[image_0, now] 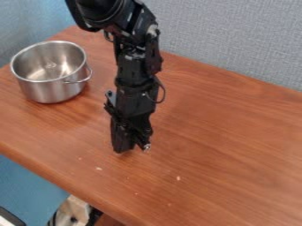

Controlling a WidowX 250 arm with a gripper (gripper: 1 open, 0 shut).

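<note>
My black gripper [131, 141] points down at the middle-left of the wooden table, its fingers low over the bare wood and drawn shut, with nothing visible between them. A steel pot [48, 84] with a wire handle stands to the left of the arm, apart from it, near the table's left side.
The right half and front of the table are clear. The table's left edge runs diagonally at the lower left, with blue floor [24, 177] beyond it. A grey wall [236, 35] stands behind the table.
</note>
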